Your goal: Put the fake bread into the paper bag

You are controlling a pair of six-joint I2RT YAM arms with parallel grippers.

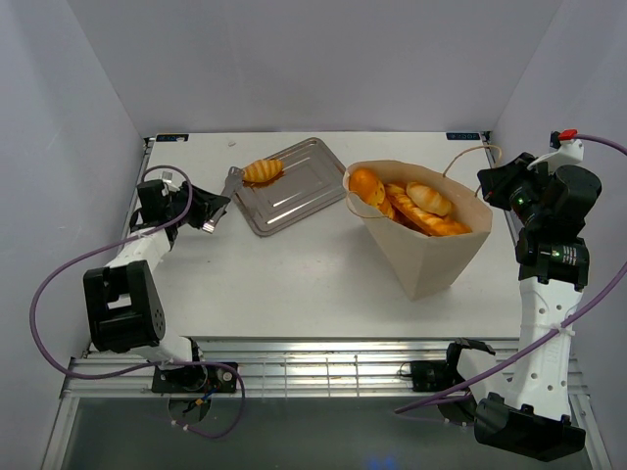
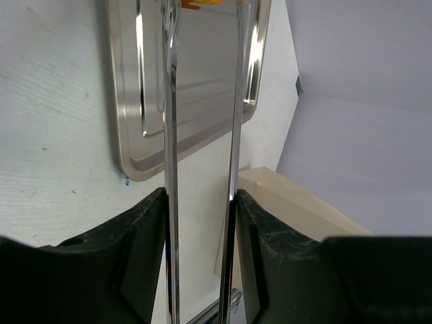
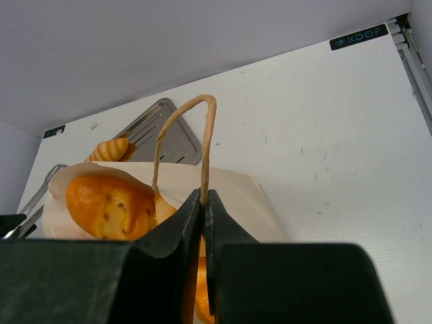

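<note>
A ridged golden bread [image 1: 262,170] lies at the far left end of the metal tray [image 1: 263,227]. My left gripper [image 1: 217,209] is to the left of the tray, its fingers closed around the metal tongs [image 1: 232,183]. The tongs' two arms stand apart; their far end is near the tray's left edge, beside the bread. In the left wrist view only a sliver of bread [image 2: 202,3] shows at the top edge, and the tips are cut off. My right gripper is shut on the twisted handle [image 3: 208,128] of the paper bag [image 1: 431,266].
Several breads [image 1: 431,199] fill the open bag, which stands on the right of the table. Bare white table [image 1: 294,284] lies between tray, bag and front rail. Grey walls enclose the back and sides.
</note>
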